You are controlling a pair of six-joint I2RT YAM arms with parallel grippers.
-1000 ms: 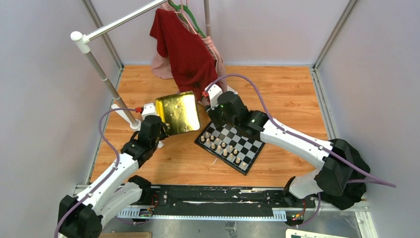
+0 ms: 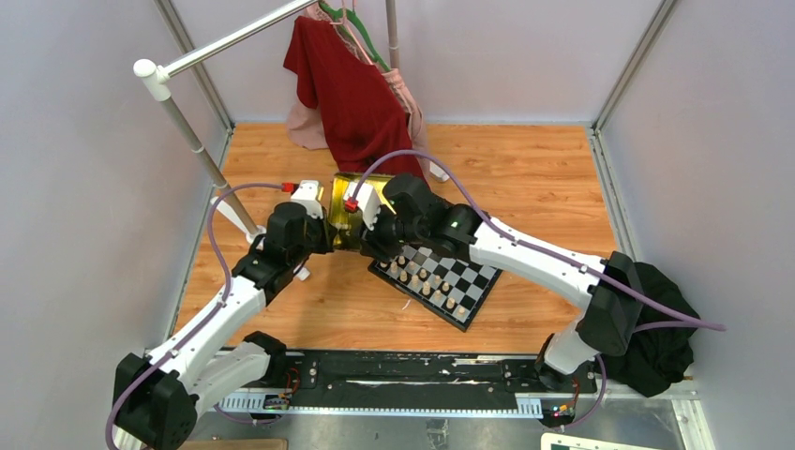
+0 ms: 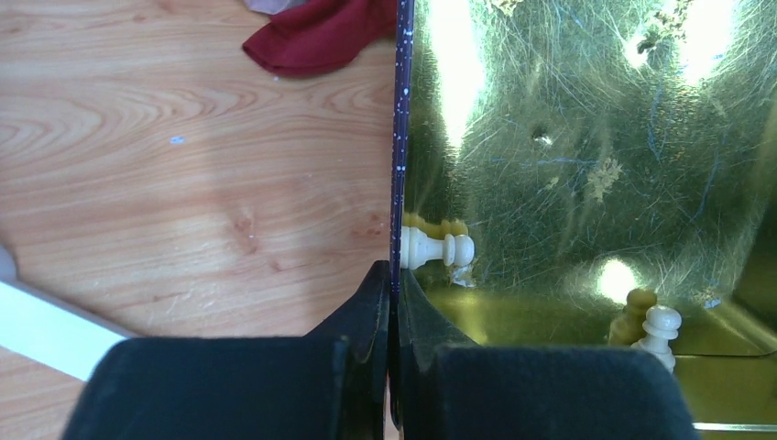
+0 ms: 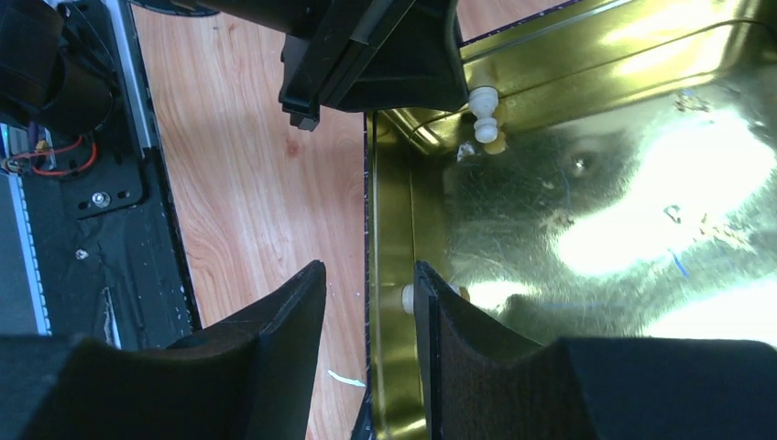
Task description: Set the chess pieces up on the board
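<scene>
My left gripper is shut on the rim of a gold metal tin (image 3: 586, 156), held in the air left of the chessboard (image 2: 464, 295). Inside the tin lie a white pawn (image 3: 458, 247) and a second white piece (image 3: 658, 330). In the right wrist view a white piece (image 4: 486, 115) lies by the tin wall, another (image 4: 408, 298) near my right gripper. That gripper is open, its fingers either side of the tin's near wall, over it. Several pieces stand on the board, largely along its near-left part.
A clothes rack with a red shirt (image 2: 342, 94) and pink garments stands behind the tin at the back left. The right side of the wooden table (image 2: 525, 178) is mostly clear. A black cloth (image 2: 656, 366) lies at the front right.
The tin in my left gripper has moved rightward toward the middle. My right gripper has moved leftward over the tin, now hiding much of it in the top view.
</scene>
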